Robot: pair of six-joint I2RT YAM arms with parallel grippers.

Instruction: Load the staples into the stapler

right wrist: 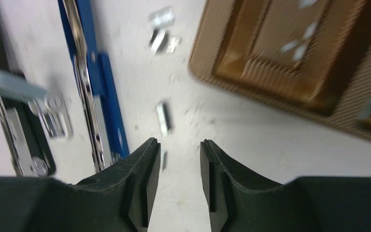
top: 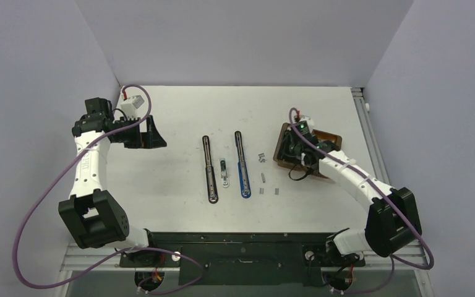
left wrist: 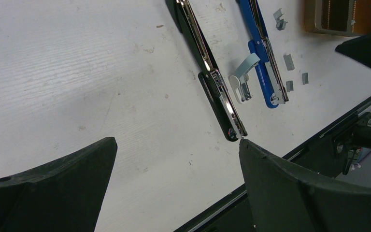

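A black stapler (top: 209, 170), a small white stapler (top: 224, 172) and a blue stapler (top: 243, 166) lie mid-table, with several staple strips (left wrist: 288, 62) to their right. My left gripper (top: 149, 135) stands open at the table's left, nothing between its fingers. My right gripper (top: 296, 147) is above the brown divided box (top: 334, 140); in its blurred wrist view the fingers (right wrist: 140, 186) are part open, with no object clearly between them and staple pieces (right wrist: 163, 117) on the table beyond them.
The brown box, holding staples in compartments, sits at the right, partly hidden by the right arm. The back and left-middle of the table are clear. The front edge borders a dark rail.
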